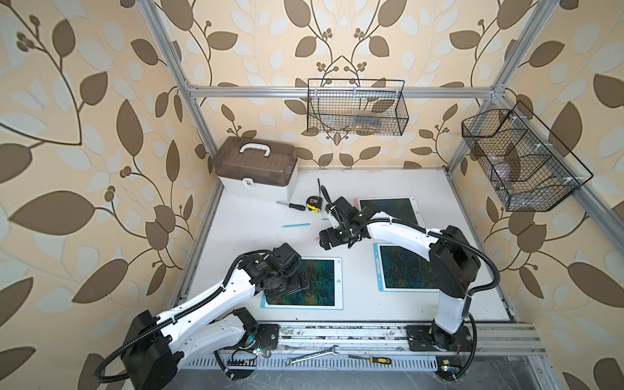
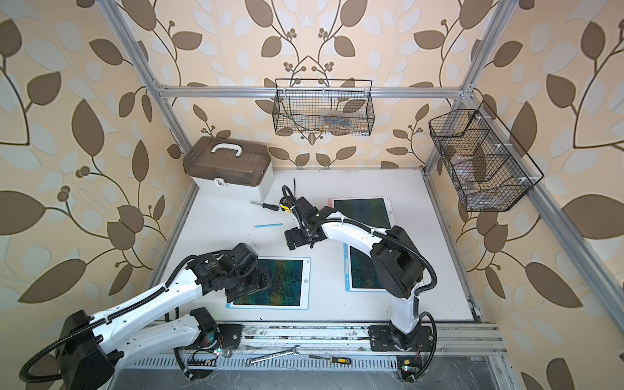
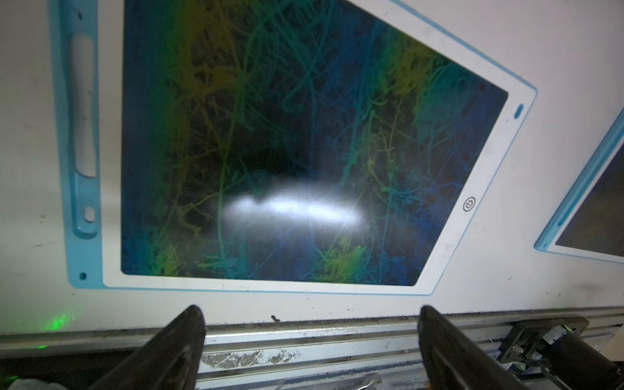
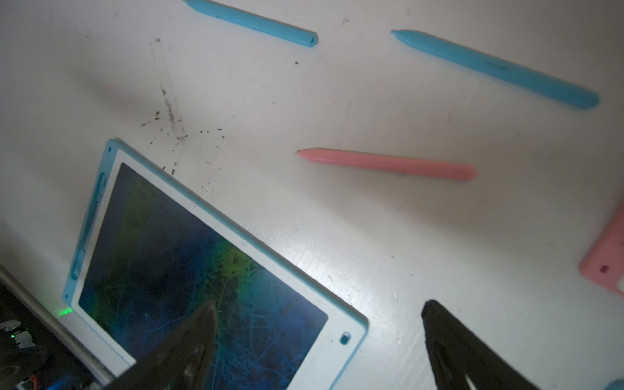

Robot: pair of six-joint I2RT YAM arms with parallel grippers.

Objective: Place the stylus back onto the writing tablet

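Observation:
Three styluses lie loose on the table: a pink one below my right gripper, a blue one and another blue one. My right gripper hangs over them, open and empty. My left gripper is open over the near-left blue tablet, whose side slot shows empty in the left wrist view. A second blue tablet lies at the near right. A pink-edged tablet lies at the back right, partly hidden by my right arm in the top views.
A brown-lidded toolbox stands at the back left, with a screwdriver and tape measure beside it. Wire baskets hang above. The near table edge borders a metal rail.

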